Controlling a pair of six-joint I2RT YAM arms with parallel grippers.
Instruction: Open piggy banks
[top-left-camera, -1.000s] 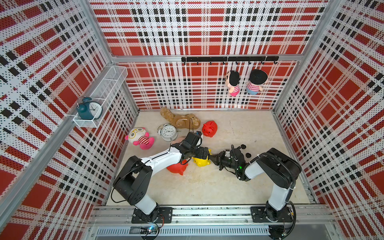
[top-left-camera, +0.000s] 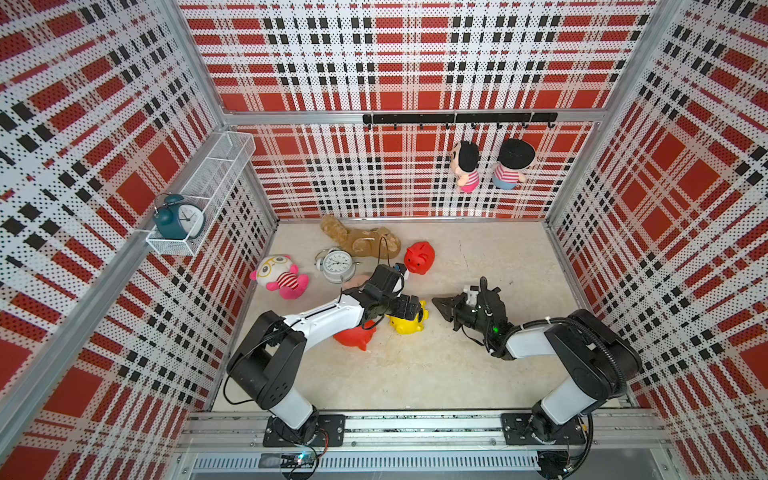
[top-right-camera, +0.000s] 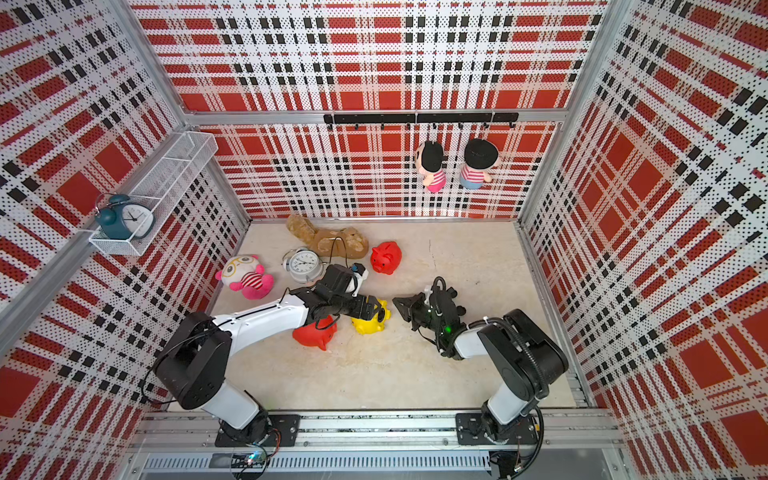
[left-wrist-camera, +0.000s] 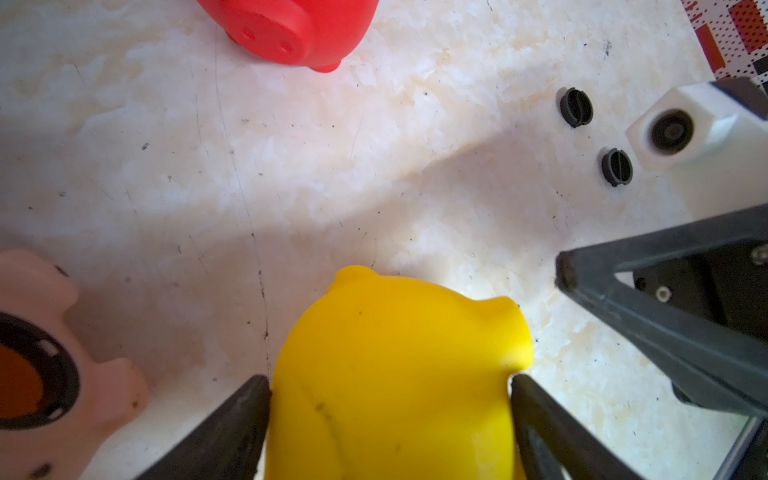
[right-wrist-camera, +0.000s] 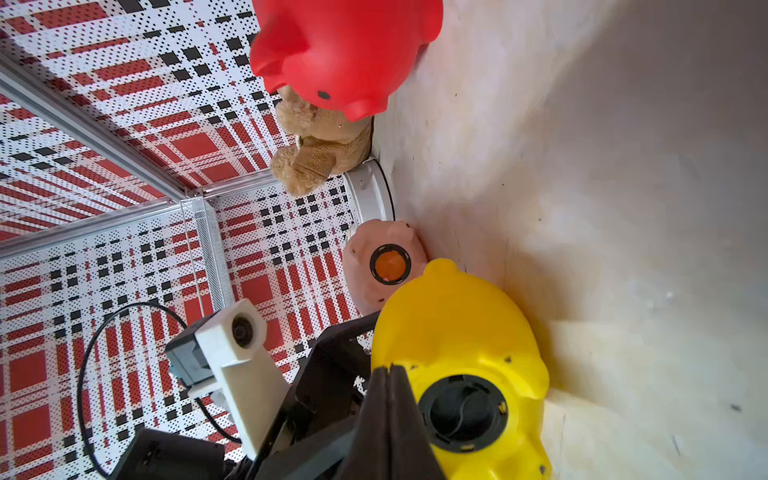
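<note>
A yellow piggy bank (right-wrist-camera: 464, 328) shows a black plug (right-wrist-camera: 461, 412) on the face toward my right gripper. My left gripper is open around it, fingers at either side. My right gripper is shut with nothing between its fingers, just right of the bank. A pink piggy bank (right-wrist-camera: 372, 288) has an orange-centred black ring. One red piggy bank (top-left-camera: 419, 257) sits behind; another (top-left-camera: 353, 336) lies under the left arm. Two loose black plugs (left-wrist-camera: 576, 107) rest on the floor in the left wrist view.
A silver clock (top-left-camera: 337, 264), teddy bear (top-left-camera: 368, 242) and pink-white plush (top-left-camera: 280, 278) crowd the back left. The front and right of the floor (top-left-camera: 520, 248) are mostly clear. Two dolls (top-left-camera: 513, 165) hang on the back wall; a wire basket (top-left-camera: 224, 152) is on the left.
The right arm has moved back and right, away from the yellow piggy bank, which has shifted slightly right. The left arm is nearly still.
</note>
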